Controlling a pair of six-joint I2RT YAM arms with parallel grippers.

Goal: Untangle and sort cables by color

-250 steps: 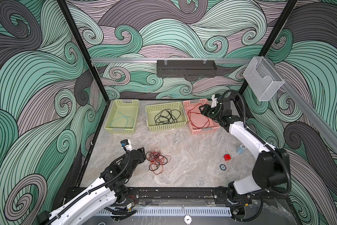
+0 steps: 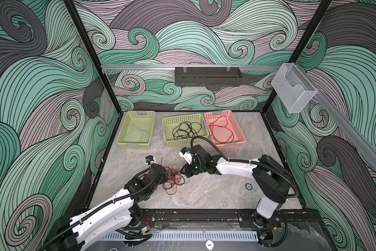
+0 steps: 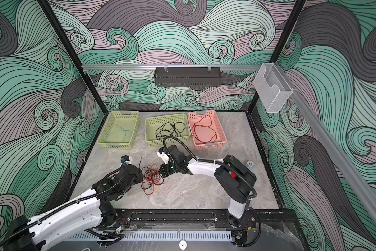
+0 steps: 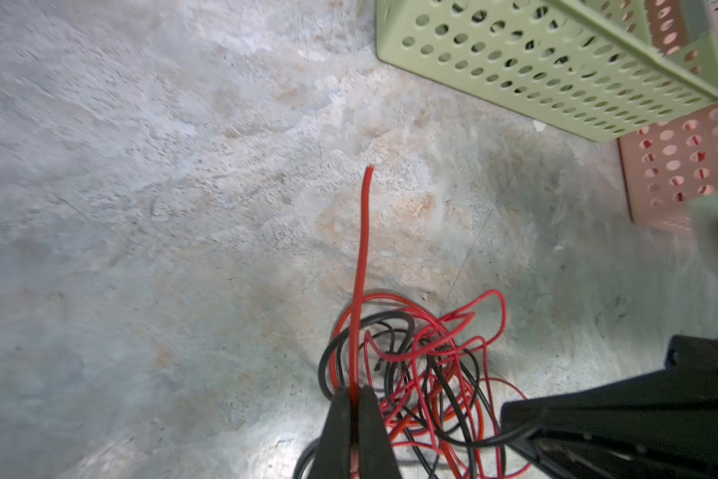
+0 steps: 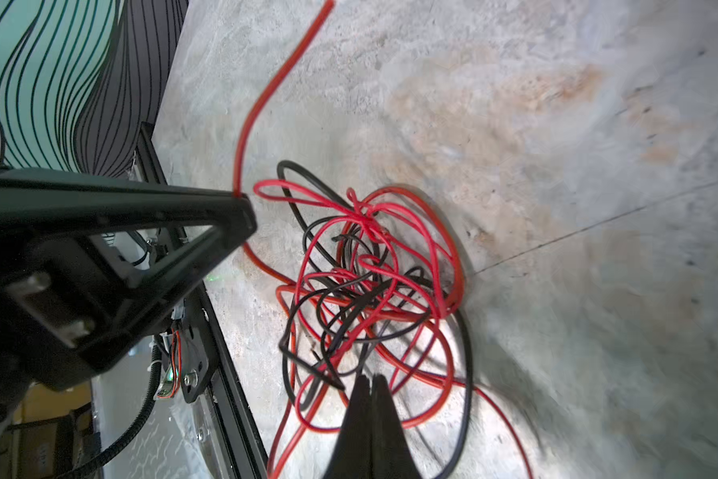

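Note:
A tangle of red and black cables [image 5: 367, 295] lies on the table between my two grippers. My left gripper is shut on a red cable, whose free end sticks out past the fingertips; the right wrist view shows it passing through that tip. My right gripper is shut over the tangle. A black cable [image 4: 498, 439] reaches its tip in the left wrist view, but whether it is pinched cannot be told. Sorted cables lie in baskets: black in the middle green basket [image 2: 168, 141], red in the pink basket [image 2: 237, 136].
The left green basket [image 2: 123, 142] holds a thin light-blue cable. All baskets stand along the back of the table. A small round dark object [image 2: 248, 186] lies at the right, near the right arm. Bare table lies in front of the baskets and at the front right.
My right arm has swung from above the pink basket to the tangle. The left gripper moved right and now has a red cable.

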